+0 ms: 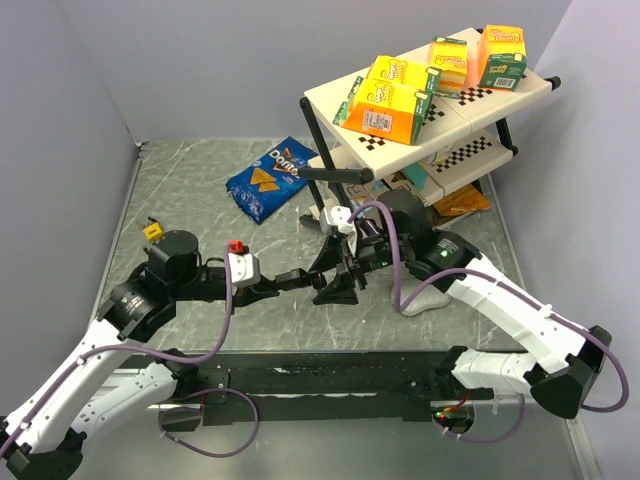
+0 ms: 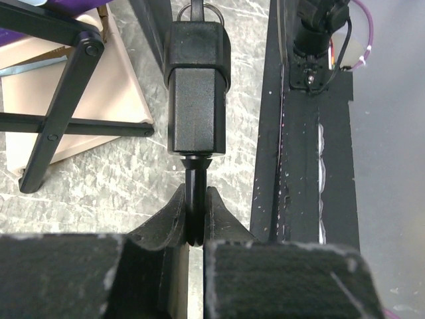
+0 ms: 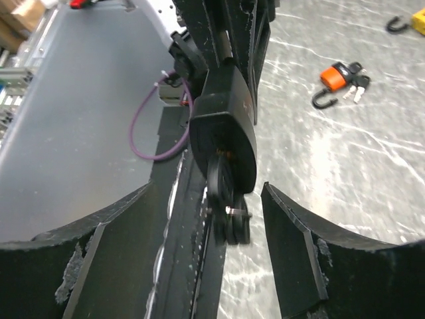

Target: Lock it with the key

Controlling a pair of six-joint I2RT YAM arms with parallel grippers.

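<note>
A black padlock [image 2: 197, 109] hangs between my two arms, its shackle seen edge-on. My left gripper is shut on that shackle [image 2: 196, 174]. From the far end of the body, keys with a ring [image 2: 200, 12] stick out. My right gripper is open; the dark key heads [image 3: 229, 222] sit in the gap between its fingers, not visibly gripped. In the top view the padlock [image 1: 292, 280] bridges the left gripper [image 1: 265, 287] and the right gripper [image 1: 320, 282]. Whether the shackle is fully seated cannot be told from here.
An orange padlock [image 3: 335, 77] with keys lies on the marbled table, near a yellow padlock [image 3: 418, 21]. Behind stands a shelf [image 1: 430, 125] with orange-yellow boxes; a blue chip bag [image 1: 268, 180] lies beside it. The front table area is clear except for a white object on the right.
</note>
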